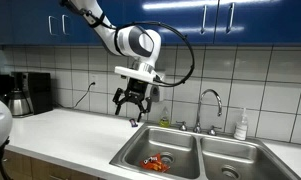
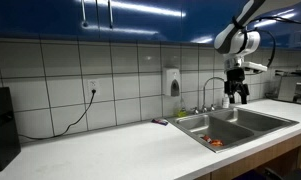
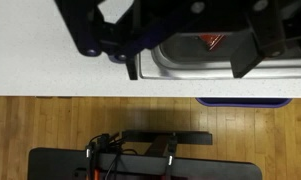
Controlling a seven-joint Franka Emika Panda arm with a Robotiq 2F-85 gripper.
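Observation:
My gripper (image 1: 130,112) hangs high over the counter near the sink's left edge in exterior view 1. Its two dark fingers are spread wide in the wrist view, leaving an empty gap, so the gripper is open. In exterior view 2 the gripper (image 2: 236,98) shows at the right, above the sink. An orange-red snack bag (image 1: 155,162) lies in the left basin, well below the gripper; it is crumpled. Part of that red object (image 3: 211,41) also appears between the fingers in the wrist view.
The double steel sink (image 1: 200,142) has a tall faucet (image 1: 201,108) behind it. Bottles (image 1: 241,126) stand along the back. A small dark item (image 2: 158,121) lies near the wall. White countertop (image 2: 100,150) is largely clear; blue cabinets (image 2: 110,22) hang above.

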